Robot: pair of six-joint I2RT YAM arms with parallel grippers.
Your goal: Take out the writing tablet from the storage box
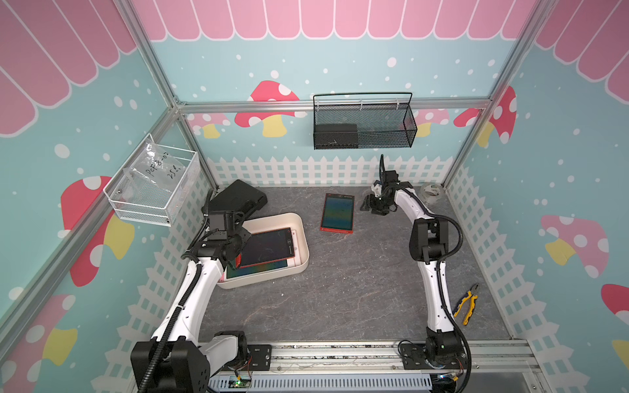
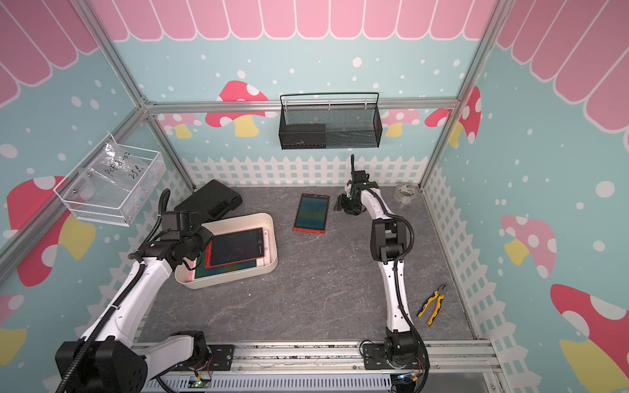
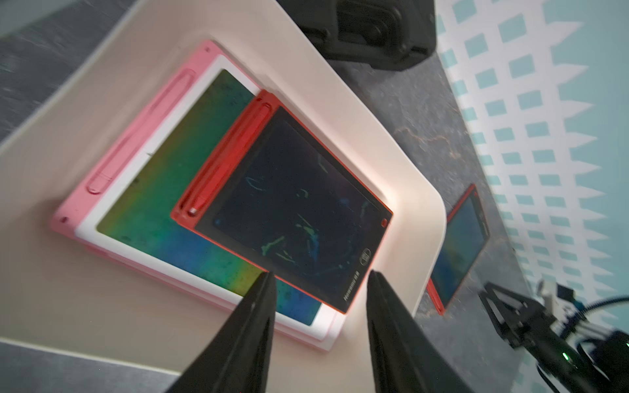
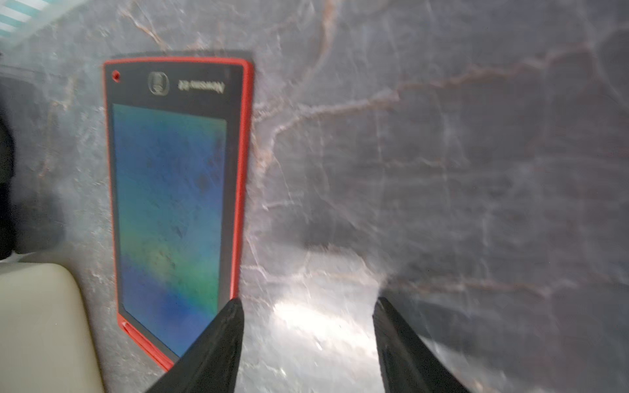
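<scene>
The cream storage box (image 1: 302, 245) stands on the left of the table. Inside it lies a red-framed writing tablet (image 3: 295, 203) with a dark screen, resting on a larger pink and white tablet (image 3: 144, 157). My left gripper is open above the box, its fingertips over the red tablet's lower edge with nothing held. Another red-framed tablet (image 1: 338, 213) lies flat on the table, right of the box. To the right of that one, my right gripper hangs open and empty, low over bare table.
A black case (image 1: 237, 197) sits behind the box. Pliers (image 1: 466, 305) lie at the front right, and a roll of tape (image 2: 405, 193) is in the back right corner. A black wire basket (image 1: 386, 134) hangs on the back wall, a white one (image 1: 167, 196) on the left. The front middle is clear.
</scene>
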